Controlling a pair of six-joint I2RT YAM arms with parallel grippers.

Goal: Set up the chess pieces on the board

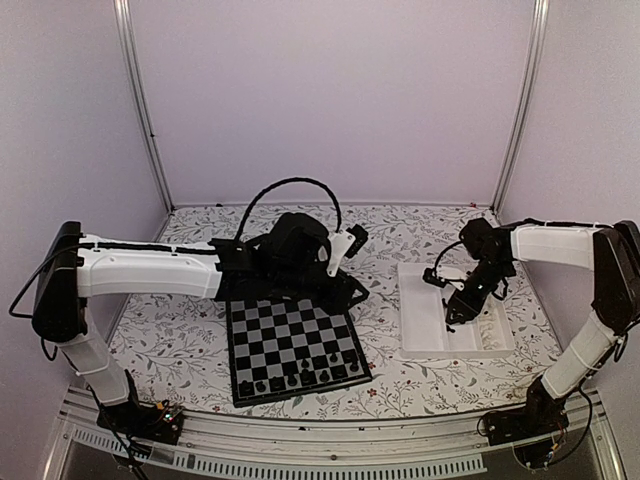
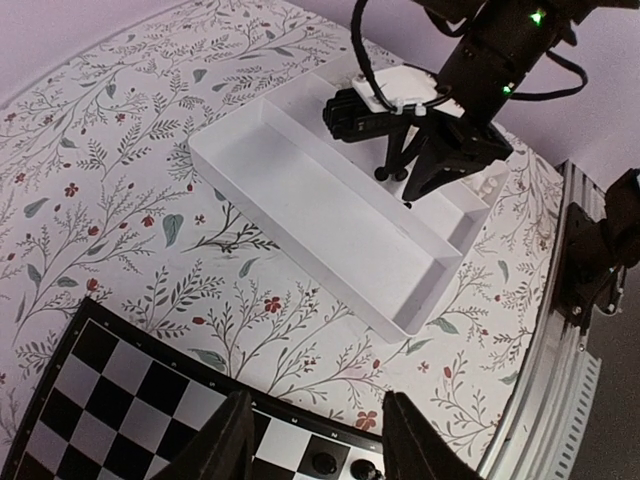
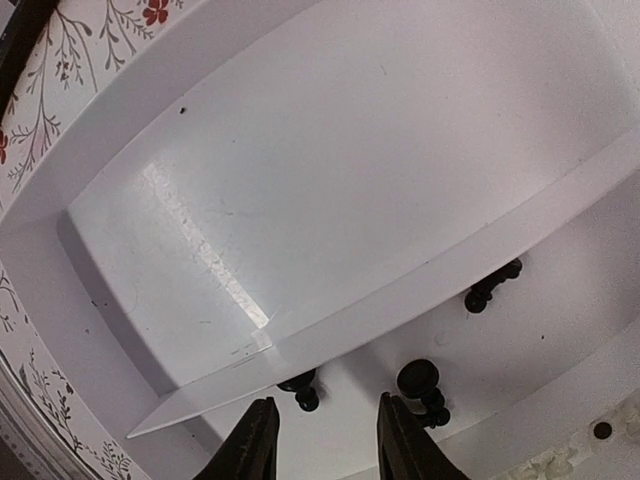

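The chessboard (image 1: 285, 340) has several black pieces along its near rows. My left gripper hangs above its right part, fingers apart with nothing visible between them. The white tray (image 1: 425, 310) holds black pieces in a middle compartment and white pieces in a side one. My right gripper is over that middle compartment, fingers apart and empty, with a black piece (image 3: 418, 377) just beyond its fingertips, another (image 3: 307, 398) beside it and a third (image 3: 490, 285) farther along.
The flowered table (image 1: 170, 350) is clear around board and tray. The tray's dividers and outer walls stand close to the right gripper. Walls border the table at back and sides.
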